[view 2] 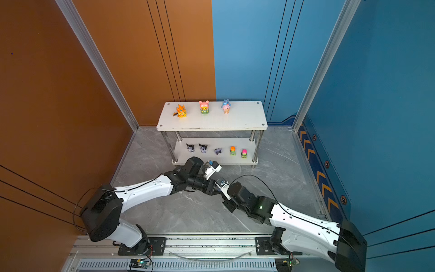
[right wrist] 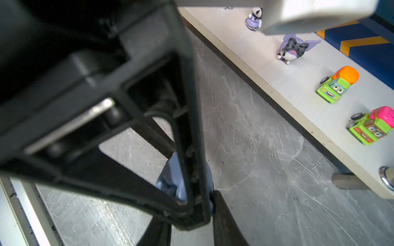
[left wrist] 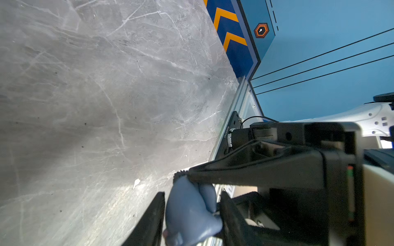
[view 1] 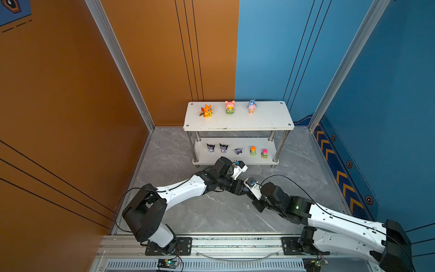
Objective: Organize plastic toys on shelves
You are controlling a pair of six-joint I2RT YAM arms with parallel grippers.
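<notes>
Both grippers meet over the grey floor in front of the shelf, around a small blue toy. In the left wrist view the toy sits between the fingers of my left gripper, close to both; whether they press on it is unclear. My right gripper is shut on the same toy, one of its fingers reaching the toy's top. The right wrist view shows just part of the blue toy behind the left gripper's black frame. On the lower shelf stand purple-and-black figures, an orange-topped car and a pink-topped car.
An orange figure, a pink-eared figure and a blue-and-pink figure stand on the upper shelf. Its right part is bare. Metal posts hold the shelf up. The surrounding floor is clear.
</notes>
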